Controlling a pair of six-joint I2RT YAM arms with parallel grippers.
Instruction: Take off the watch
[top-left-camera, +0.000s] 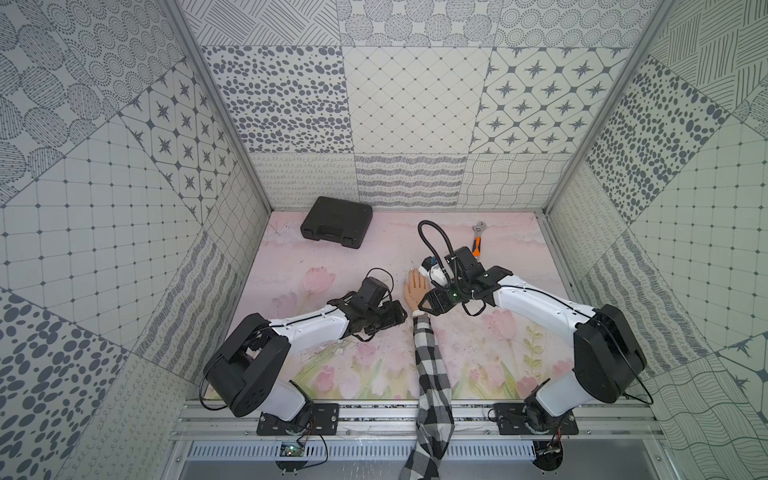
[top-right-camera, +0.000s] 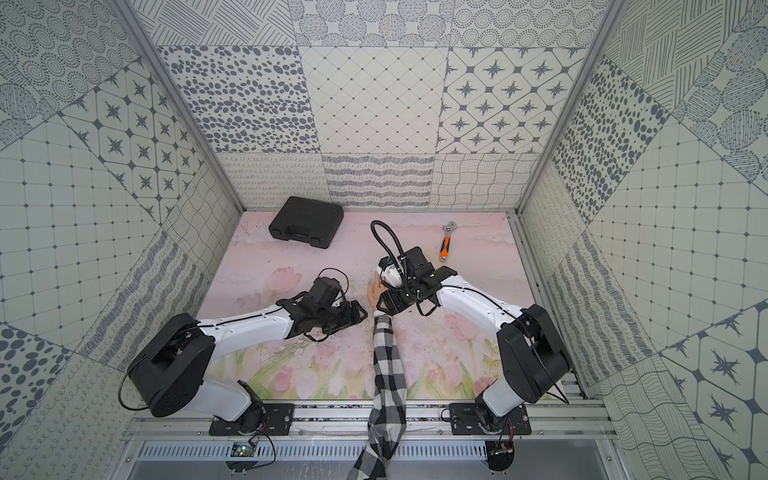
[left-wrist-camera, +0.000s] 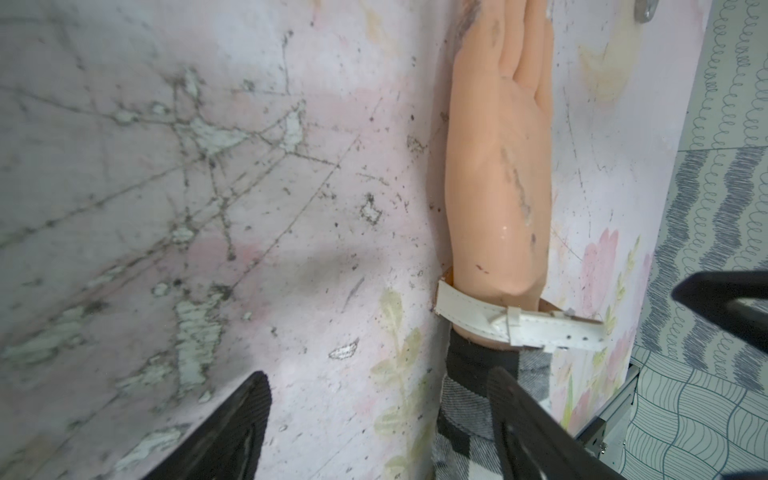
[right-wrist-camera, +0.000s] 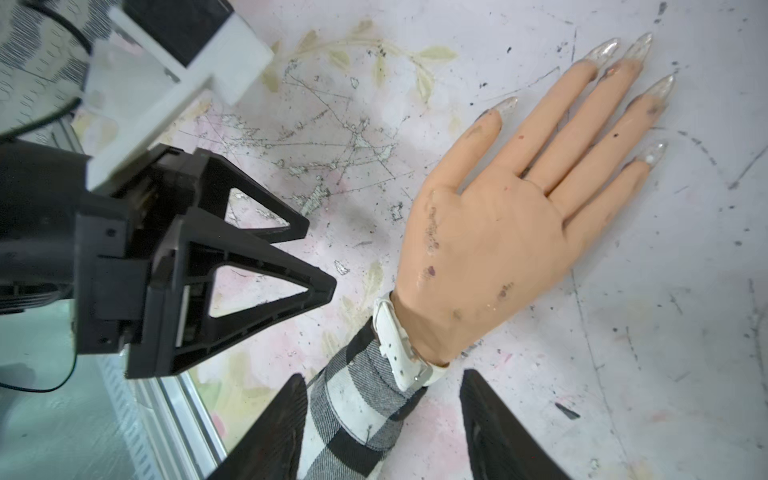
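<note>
A white watch strap (left-wrist-camera: 480, 313) circles the wrist of a model hand (left-wrist-camera: 500, 176), just above a checkered sleeve (left-wrist-camera: 480, 400). One strap end juts out to the right in the left wrist view. In the right wrist view the strap (right-wrist-camera: 392, 340) crosses the palm side of the wrist, its buckle near the lower edge. My left gripper is partly open beside the wrist, fingers apart and empty. My right gripper stands open over the sleeve and wrist, touching neither as far as shows. The watch face is not visible.
A black case (top-left-camera: 337, 221) lies at the back left, and an orange-handled wrench (top-left-camera: 478, 238) at the back right. The dark and white wrist camera and mount on the right gripper are partly hidden. Both grippers are close together around the wrist. Table to the left is clear.
</note>
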